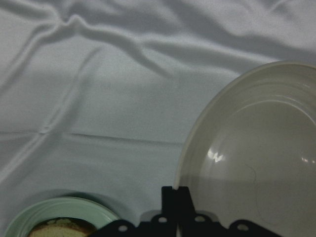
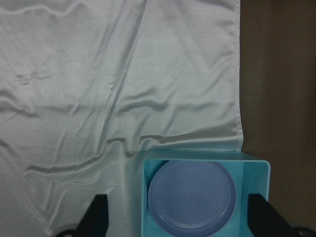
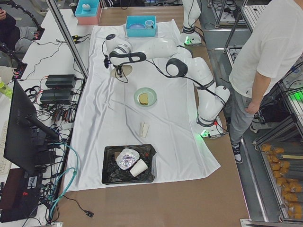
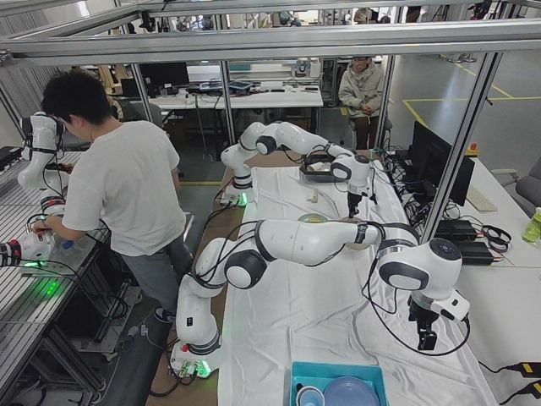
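My left gripper is shut on the rim of a beige oval dish (image 1: 256,148), above the white cloth (image 3: 109,127). A green plate (image 3: 140,103) with a slice of bread (image 1: 59,232) lies beside it, at the lower left in the left wrist view. My right gripper stands open over the cloth beside a blue bin (image 2: 254,173), which holds a blue plate (image 2: 191,197) and, in the camera right view, a cup (image 4: 310,396).
A black tray (image 3: 108,175) with a foil bowl and white cylinder sits at the near end; a small pale item (image 3: 144,129) lies mid-cloth. A monitor and cables line one side. A person (image 3: 258,71) stands outside the table edge.
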